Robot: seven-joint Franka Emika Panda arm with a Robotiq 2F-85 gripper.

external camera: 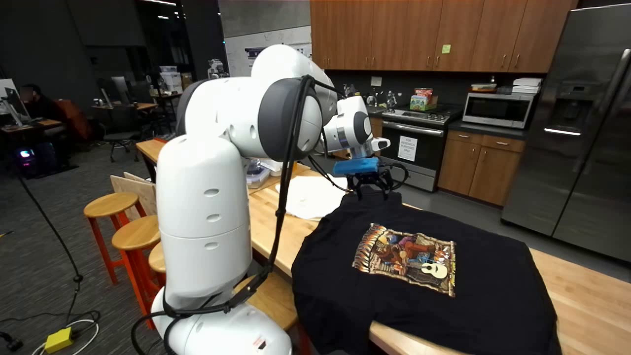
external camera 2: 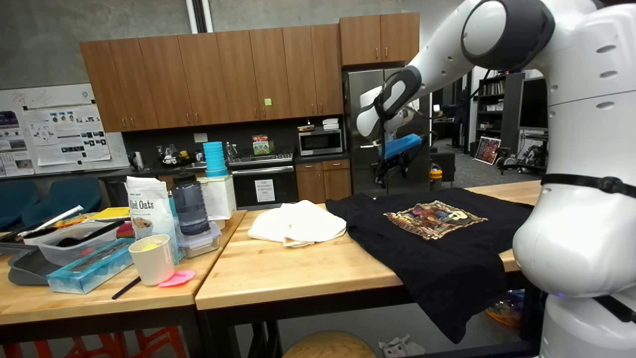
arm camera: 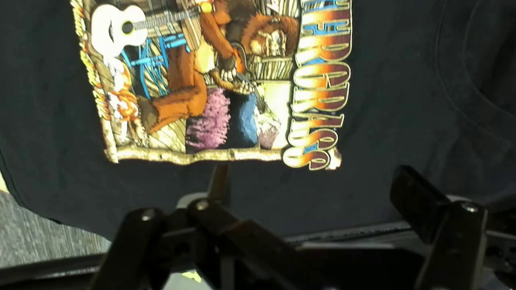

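A black T-shirt (external camera: 485, 266) with a colourful printed picture (external camera: 408, 258) is spread over the wooden table, one part hanging down over the near edge (external camera 2: 444, 286). My gripper (external camera: 371, 195) is above the shirt's far side, near its far sleeve, fingers pointing down. In the second exterior view, the gripper (external camera 2: 391, 178) hangs clear above the cloth. Up close in the wrist view, the gripper is open, its fingers wide apart and black cloth and the colourful print visible beyond them. The print (arm camera: 213, 82) and the curved collar line lie past the fingertips.
White folded cloths (external camera 2: 298, 223) lie on the table left of the shirt. Farther left, a second table (external camera 2: 149, 301) is crowded with a mug (external camera 2: 152, 260), an oats bag (external camera 2: 149, 206) and containers. Bare wood shows at the front (external camera 2: 310, 268). Stools (external camera: 112, 206) stand below.
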